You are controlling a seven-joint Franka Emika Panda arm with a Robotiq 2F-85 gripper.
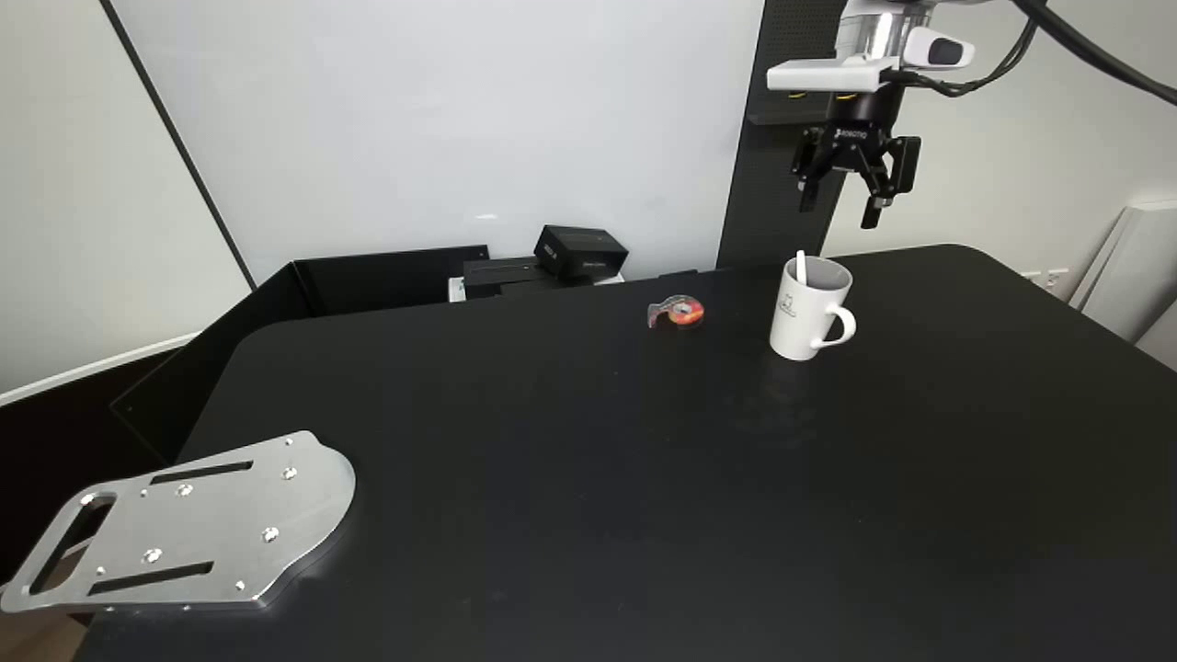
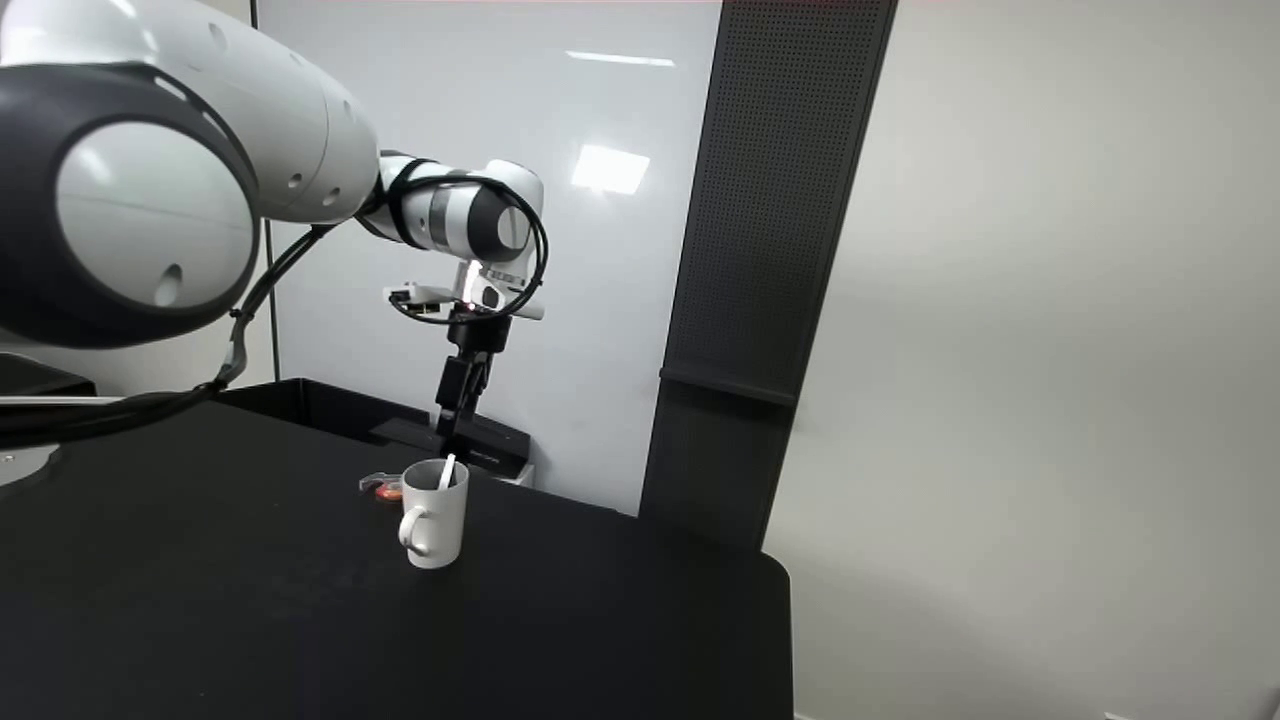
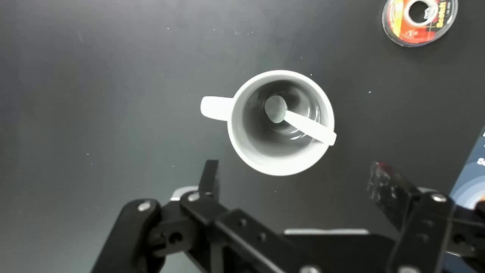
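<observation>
A white mug (image 1: 803,320) stands upright near the back right of the black table. Inside it leans a white spoon (image 3: 310,127), its bowl down at the mug's bottom and its handle resting over the rim. Above the mug hangs my gripper (image 1: 840,208), open and touching nothing. From the wrist, the mug (image 3: 277,166) lies beyond the fingertips, its handle pointing left. The gap between the fingers is empty.
A small red tape dispenser (image 1: 684,313) lies left of the mug. At the table's front left sits a grey metal plate (image 1: 221,519). A black box (image 1: 581,252) rests behind the back edge. The table's middle (image 1: 574,474) is bare.
</observation>
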